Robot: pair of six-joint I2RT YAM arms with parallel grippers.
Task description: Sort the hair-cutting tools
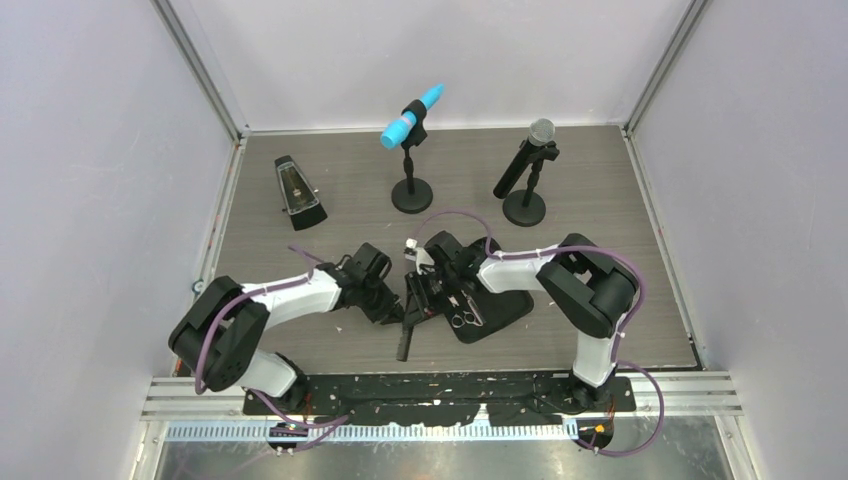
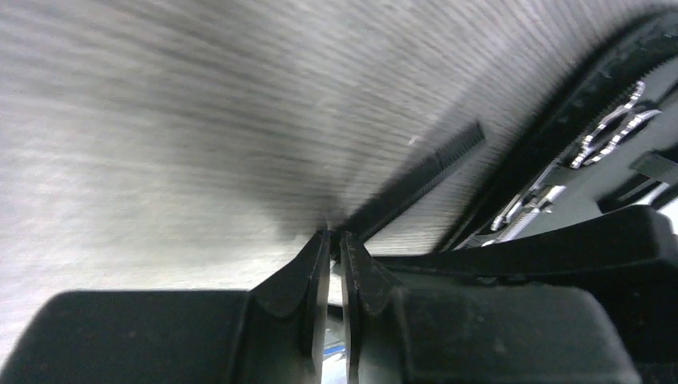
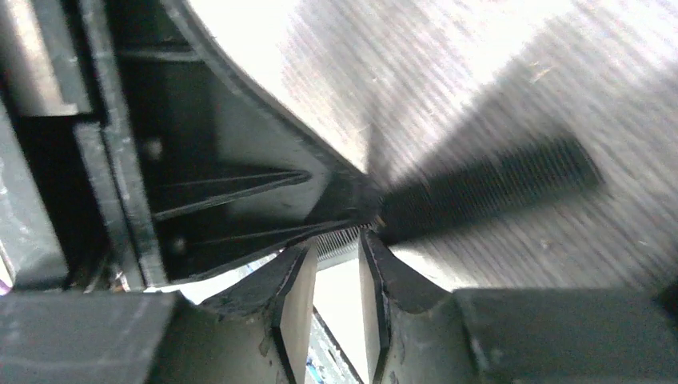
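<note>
A black comb [image 1: 404, 345] stands out between my two grippers, its free end toward the table's front edge. My right gripper is shut on the comb, which crosses just ahead of its fingertips. My left gripper meets the same comb [image 2: 416, 180]; a narrow gap shows between its fingers, and whether they still grip the comb cannot be told. The black case [image 1: 505, 312] lies open-faced under my right arm, holding silver scissors [image 1: 463, 320] and another slim tool [image 1: 474, 309]. The right arm hides part of the case.
A metronome [image 1: 300, 192] stands at the back left. Two stands at the back carry a blue microphone [image 1: 411, 117] and a dark microphone [image 1: 524, 160]. The two grippers are very close together. Table to the right of the case is bare.
</note>
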